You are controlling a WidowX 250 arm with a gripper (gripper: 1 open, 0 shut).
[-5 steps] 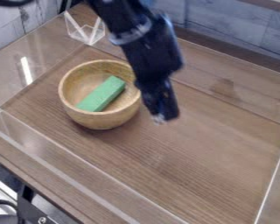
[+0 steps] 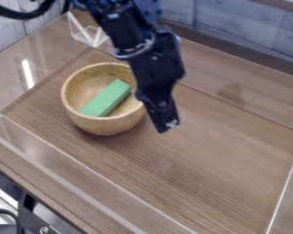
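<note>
A light wooden bowl (image 2: 84, 117) sits on the wooden table (image 2: 198, 183) at the left of centre, with a green bar-shaped object (image 2: 106, 97) inside it. The blue arm reaches down from the top, its gripper (image 2: 165, 122) shut just right of the bowl, with nothing visible between its fingers.
The table is clear to the right and in the front. Grey walls stand at the back and a pale edge runs along the right. Dark cables lie off the table's lower left corner.
The arm has moved slightly left since about a second ago. The bowl and green object look about where they were.
</note>
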